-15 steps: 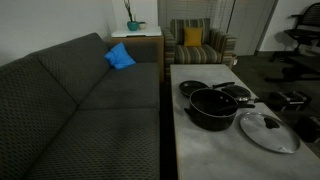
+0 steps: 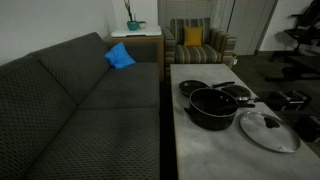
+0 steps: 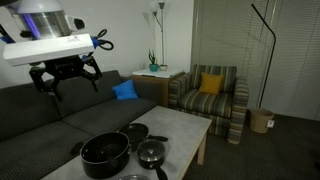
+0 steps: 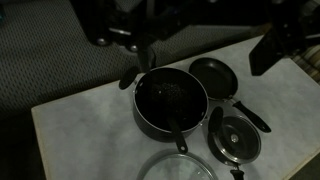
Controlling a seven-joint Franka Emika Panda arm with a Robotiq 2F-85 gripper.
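My gripper [image 3: 78,88] hangs open over the left end of the low table, above the cookware and with nothing between its fingers. In the wrist view its dark fingers [image 4: 265,55] show at the top. Below them is a large black pot [image 4: 150,120], open at the top and dark inside. A black handle crosses its near rim. Beside the pot lie a small frying pan [image 4: 213,76] and a smaller saucepan [image 4: 235,140] with a shiny rim. A glass lid [image 2: 268,131] with a dark knob rests flat on the table, apart from the pot.
The pale table [image 2: 215,155] is bare toward its near end. Along its side runs a dark grey sofa [image 2: 100,110] with a blue cushion [image 2: 120,56]. A striped armchair [image 2: 200,40] with a yellow cushion stands beyond. Pan handles stick out among the cookware.
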